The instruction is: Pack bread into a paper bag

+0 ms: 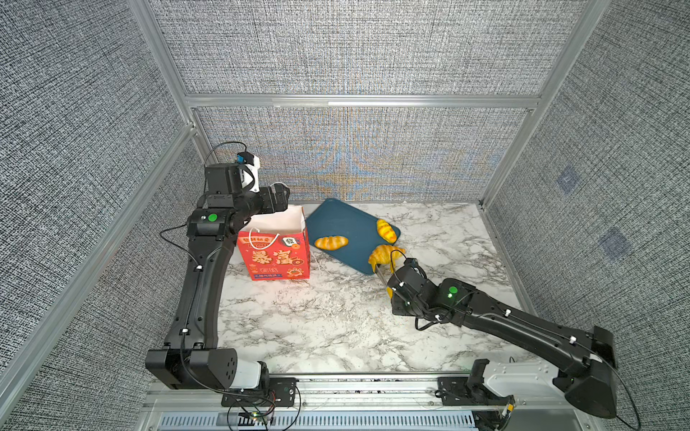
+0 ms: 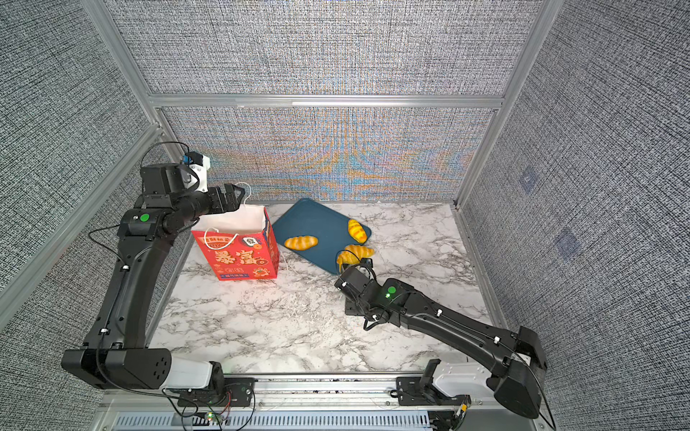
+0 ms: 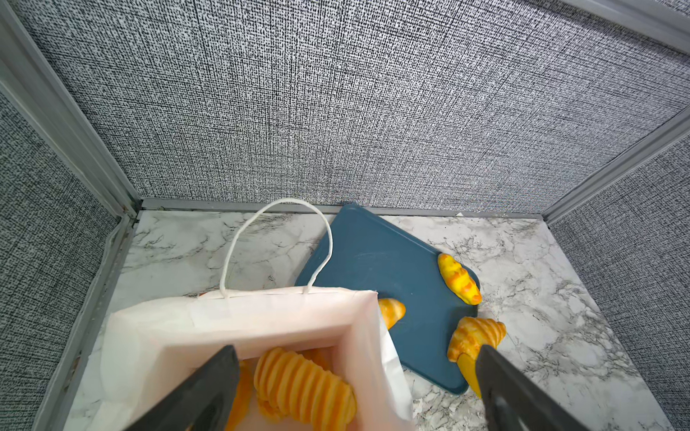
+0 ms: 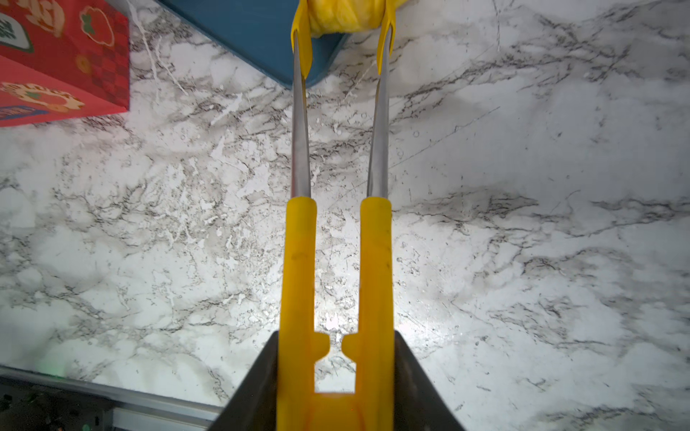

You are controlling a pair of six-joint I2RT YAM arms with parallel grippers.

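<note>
The red paper bag (image 1: 276, 258) stands open at the left, several breads (image 3: 302, 388) inside it. On the blue board (image 1: 341, 219) lie a bread (image 1: 330, 242) and another (image 1: 386, 230). My right gripper is shut on yellow-handled tongs, their tips around a ridged bread (image 4: 345, 10) at the board's near right corner. My left gripper hangs open over the bag, nothing between its fingers.
The marble table (image 2: 244, 323) is clear in front of the bag and to the right of the board. Grey walls with metal rails enclose the back and sides.
</note>
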